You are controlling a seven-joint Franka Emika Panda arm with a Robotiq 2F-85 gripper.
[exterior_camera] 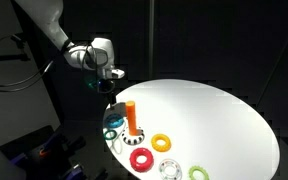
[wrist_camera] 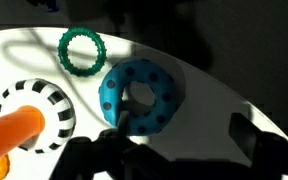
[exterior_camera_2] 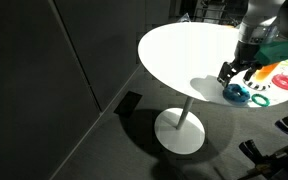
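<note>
A blue ring with dark dots (wrist_camera: 165, 92) lies flat near the edge of the white round table (wrist_camera: 199, 135). In the wrist view my gripper stands open above the table, nothing between its fingertips. One dark finger (wrist_camera: 106, 155) overlaps the ring's lower left side in that view; the other is well off to the right. From the first exterior side, the gripper (exterior_camera: 111, 104) hangs just above the blue ring (exterior_camera: 115, 122). An upright orange post (exterior_camera: 131, 118) rises close beside it from a black-and-white base (wrist_camera: 57, 110).
A thin green ring (wrist_camera: 99, 57) lies near the blue one at the table edge. Red (exterior_camera: 141, 167), orange (exterior_camera: 161, 149), whitish (exterior_camera: 171, 170) and light green (exterior_camera: 193, 172) rings lie further along the front. The table's far right is bare.
</note>
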